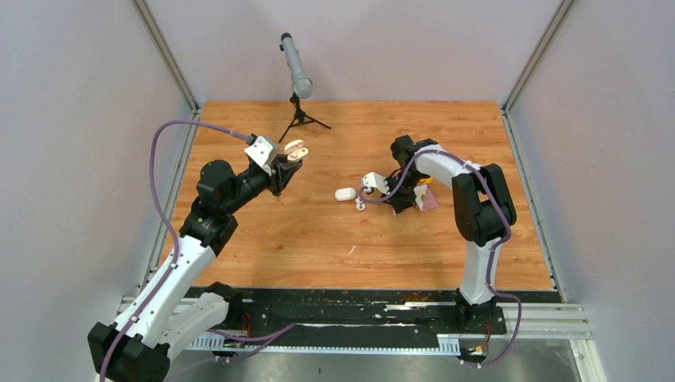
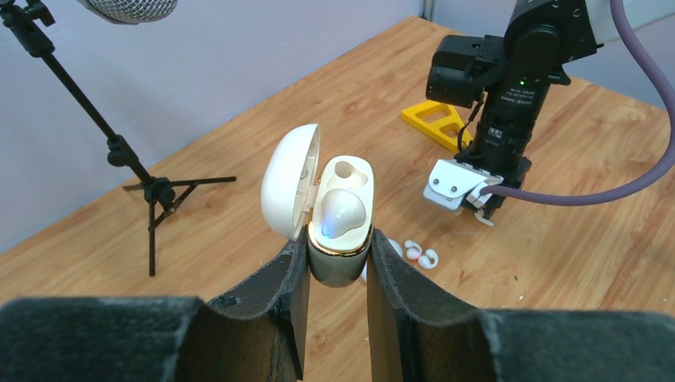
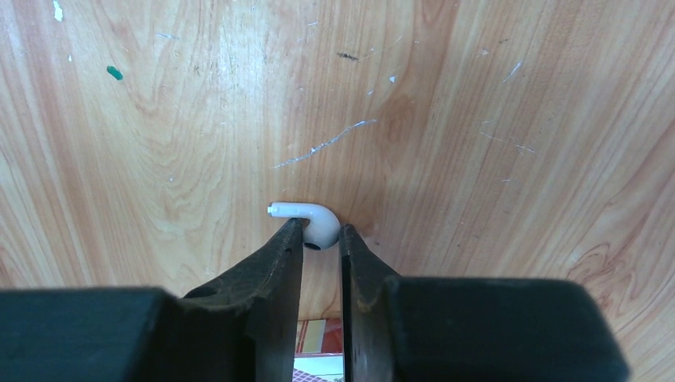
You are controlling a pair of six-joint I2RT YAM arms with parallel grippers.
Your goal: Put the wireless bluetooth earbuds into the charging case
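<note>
My left gripper is shut on the open charging case (image 2: 342,215), lid raised, with what looks like one earbud in a well and the other well empty. My right gripper is low at the table, its fingertips closed around the bulb of a white earbud (image 3: 294,211), the stem pointing left. In the top view a closed white case (image 1: 345,193) and more small earbuds (image 1: 360,203) lie between the arms.
A tripod (image 1: 299,115) with a grey cylinder stands at the back left. A yellow triangular piece (image 2: 422,115) and a pink card (image 1: 427,203) lie by the right arm. The front middle is largely clear.
</note>
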